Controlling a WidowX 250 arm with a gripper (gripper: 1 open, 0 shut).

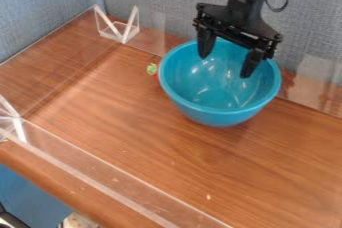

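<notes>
A teal plastic bowl (214,100) stands upright on the wooden table toward the back right. My black gripper (226,60) hangs over it from above with its two fingers spread apart, their tips reaching down inside the rim. Nothing shows between the fingers. The bowl looks empty apart from reflections. A small pale green object (151,69) lies on the table just left of the bowl.
A grey padded wall backs the table (107,122). Clear plastic pieces (118,27) stand at the back left and along the left front edge. The front and left of the tabletop are clear.
</notes>
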